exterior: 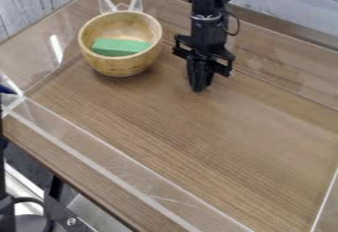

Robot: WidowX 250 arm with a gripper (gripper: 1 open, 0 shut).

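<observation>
A black robot arm [207, 24] reaches down from the top centre of the camera view to the wooden table. Its black gripper [201, 72] is low over the table, right of a beige bowl [113, 24] that holds a green block [122, 46]. The fingers are small and dark, and I cannot make out whether anything is between them.
The wooden table [185, 157] is clear across the middle, front and right. A light strip runs along its left side, and a dark object with a cable [27, 211] is at the bottom left corner.
</observation>
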